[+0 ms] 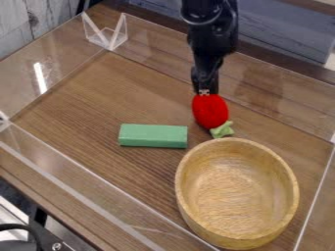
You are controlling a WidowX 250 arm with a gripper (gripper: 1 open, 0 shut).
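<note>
My black gripper (207,84) hangs from the top centre, open, just behind and above a red strawberry-shaped object (210,111) with a pale green end. A green rectangular block (153,135) lies to the lower left of the red object. A wooden bowl (236,196) stands at the lower right.
The wooden table (92,118) has free room on the left and at the back right. A clear plastic V-shaped piece sits at the back left, near the table's edge. A black cable lies at the lower left edge.
</note>
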